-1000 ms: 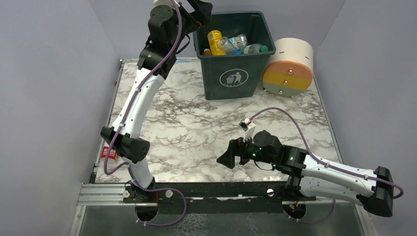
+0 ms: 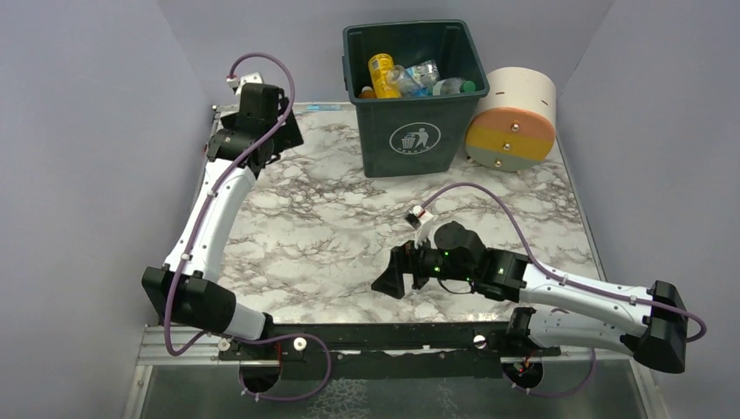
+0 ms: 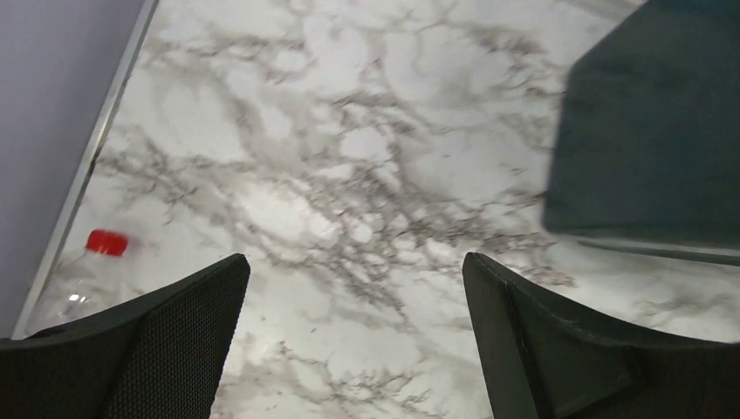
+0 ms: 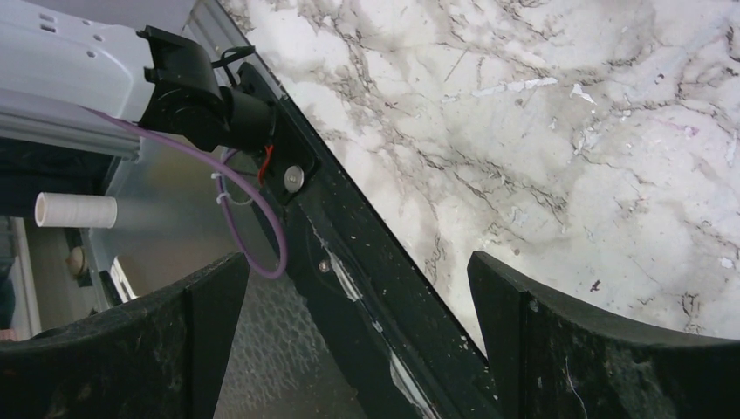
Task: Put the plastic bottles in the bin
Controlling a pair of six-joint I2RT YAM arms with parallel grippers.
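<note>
A dark green bin at the back holds several bottles and cans. In the left wrist view a clear bottle with a red cap lies at the table's left edge; the left arm hides it from above. My left gripper is open, left of the bin, with its fingers apart and empty. My right gripper is open and empty low over the front middle of the marble table.
A rounded box with coloured drawers stands right of the bin. Walls close in the table at left, back and right. The middle of the table is clear.
My left gripper has moved from over the bin's back left corner leftward and toward the front, down beside the bin. My right gripper has shifted slightly left.
</note>
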